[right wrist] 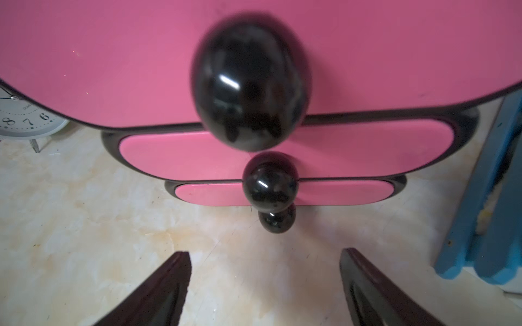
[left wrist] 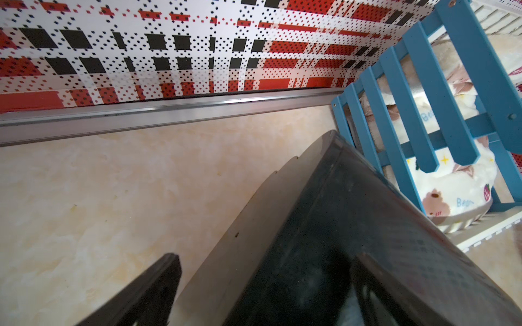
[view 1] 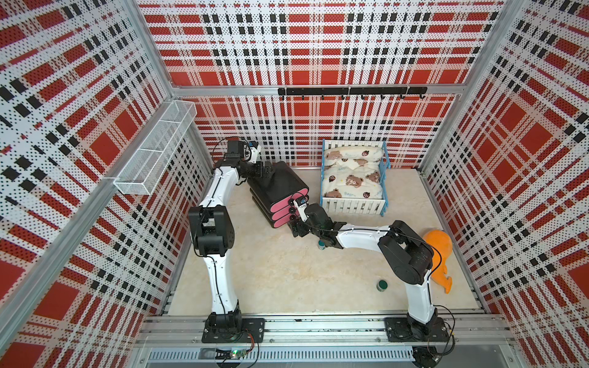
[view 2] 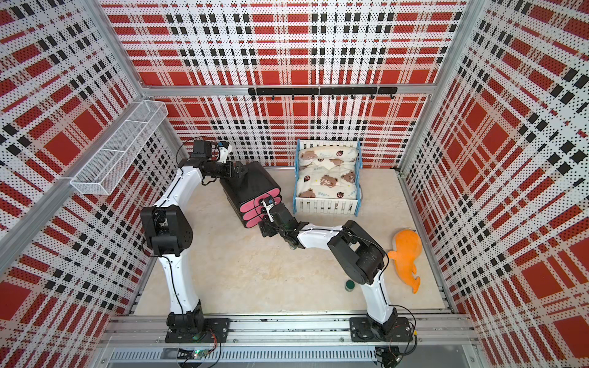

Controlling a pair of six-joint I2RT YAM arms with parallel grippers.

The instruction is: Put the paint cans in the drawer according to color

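A black cabinet [view 1: 283, 182] with three stacked pink-fronted drawers stands at the back, left of centre; the drawers look shut. In the right wrist view each pink front carries a round black knob [right wrist: 251, 81]. My right gripper is open before the drawer fronts, its fingers apart with nothing between them. Over the cabinet's rear left part my left gripper is open, one finger beside the black shell and the other above it. A green-topped can [view 1: 382, 285] stands at the front right. Another can [view 1: 321, 244] is partly hidden under the right arm.
A blue and white toy crib [view 1: 354, 207] with bear-print bedding stands right of the cabinet. An orange whale-shaped object [view 2: 406, 257] lies at the right edge. A white wire basket [view 1: 156, 147] hangs on the left wall. The front middle of the table is clear.
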